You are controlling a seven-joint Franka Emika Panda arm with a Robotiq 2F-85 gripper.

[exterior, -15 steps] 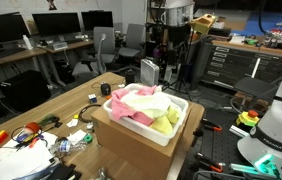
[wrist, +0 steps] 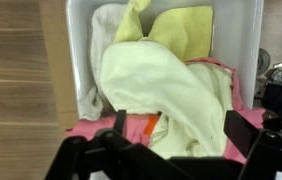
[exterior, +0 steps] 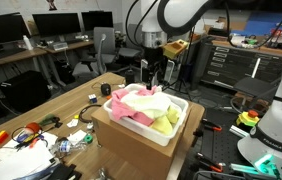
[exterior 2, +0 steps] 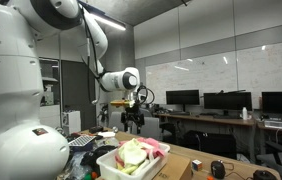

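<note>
My gripper (exterior: 158, 80) hangs over the white bin (exterior: 182, 112) of cloths, clear of them, in the first exterior view. In the wrist view its two dark fingers (wrist: 97, 152) stand wide apart, so the gripper is open. Below them lies a cream-white cloth (wrist: 146, 82), spread across the pile. Yellow cloth (wrist: 186, 32) shows at the top, and pink cloth (wrist: 239, 155) sticks out under the lower part. From the second exterior view, the gripper (exterior 2: 134, 127) is above the bin (exterior 2: 108, 160) too.
The bin rests on a cardboard box (exterior: 131, 141) on the wooden table. Cables and small tools (exterior: 76, 138) clutter the table to the left, with papers (exterior: 19, 160) farther left. Monitors (exterior 2: 226, 101) stand on a desk behind.
My arm has moved left and somewhat lower above the bin, as seen in the first exterior view. The cloths look unmoved.
</note>
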